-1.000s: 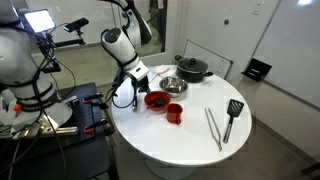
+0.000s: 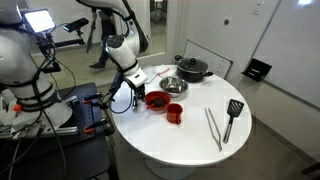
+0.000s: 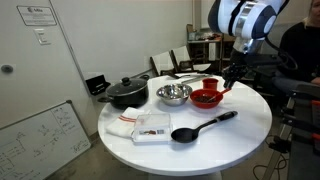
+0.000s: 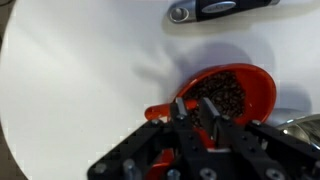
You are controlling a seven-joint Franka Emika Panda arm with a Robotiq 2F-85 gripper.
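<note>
A red bowl (image 4: 235, 95) holds dark beans (image 4: 225, 92). A red handle (image 4: 158, 110), seemingly a spoon's, sticks out over its rim; in exterior view 2 the handle (image 3: 224, 91) slants up from the bowl (image 3: 205, 100). Seen from the wrist, my gripper has its dark fingertips close together beside the handle, overlapping the bowl's near edge. Whether they touch the handle is unclear. From the side, the gripper (image 3: 238, 76) hangs just above the handle, at the table's arm side.
A red cup (image 2: 174, 113), a metal bowl (image 2: 173, 86) and a black pot (image 2: 193, 69) stand around the bowl. A black ladle (image 3: 188, 133), clear container (image 3: 152, 126) and white cloth (image 3: 121, 122) lie toward the far side. Tongs (image 2: 213, 128) and a spatula (image 2: 234, 110) lie on the right.
The arm has shifted slightly right and its wrist has tilted differently near the red bowl. The tabletop objects look unmoved.
</note>
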